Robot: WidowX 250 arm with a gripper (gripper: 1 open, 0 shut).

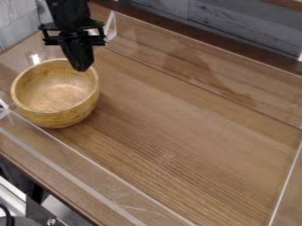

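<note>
The black robot arm with its gripper point(80, 62) hangs over the back rim of a round beige bowl point(55, 108) at the left of the camera view. The gripper appears shut, and nothing shows between its fingers. The bowl looks empty and stands on the wooden table point(189, 124).
The middle and right of the table are bare. A tiled wall point(224, 26) runs along the back, and dark cables lie at the lower left corner.
</note>
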